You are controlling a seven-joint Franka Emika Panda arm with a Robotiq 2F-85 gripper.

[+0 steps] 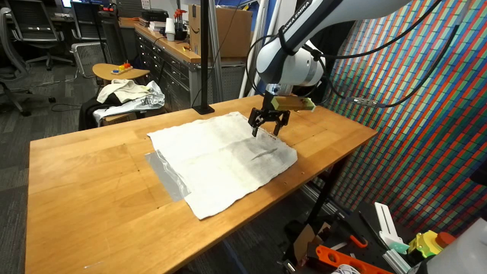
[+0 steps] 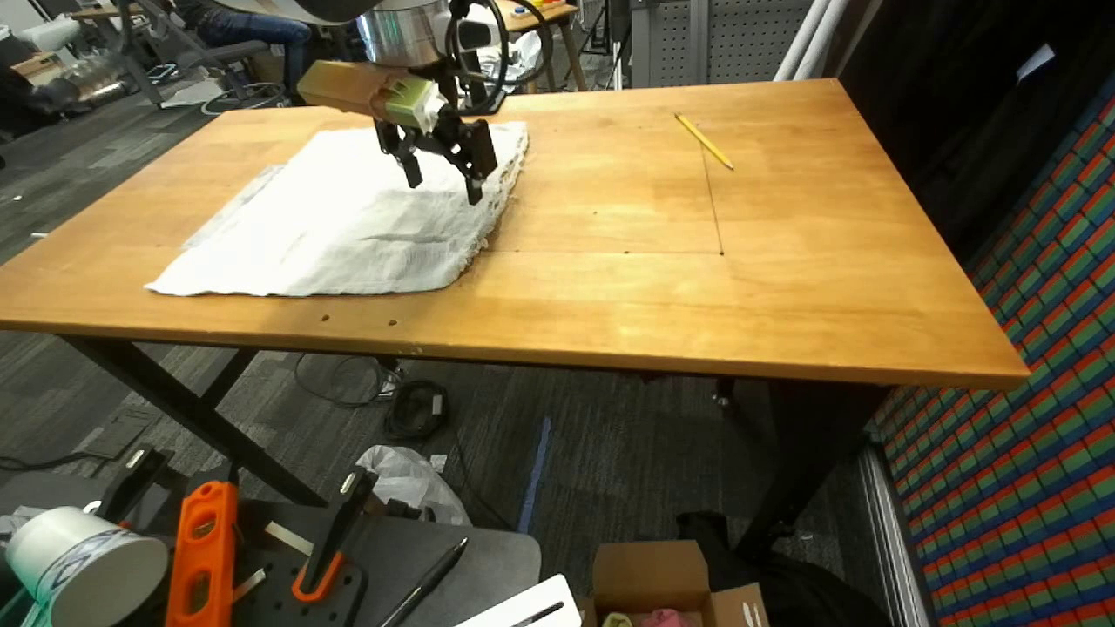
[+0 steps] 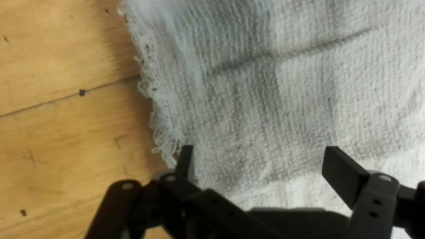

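A white cloth [image 1: 210, 160] lies spread nearly flat on the wooden table, with a small crease near its frayed edge. Above that edge hangs my gripper [image 1: 265, 134], open, its fingers well apart. In the wrist view the gripper has one finger [image 3: 185, 161] over the frayed border and the other finger [image 3: 343, 175] over the cloth [image 3: 279, 111]; nothing is held between them. From the second exterior view the gripper [image 2: 444, 192] also stands above the cloth [image 2: 324, 225], apart from it.
A grey, shiny flat sheet [image 1: 166, 176] sticks out from under the cloth's left side. A yellow pencil [image 2: 705, 141] lies on the far part of the table [image 2: 627, 303]. Bare tabletop surrounds the cloth, and a black post [image 1: 204, 59] stands at the back edge.
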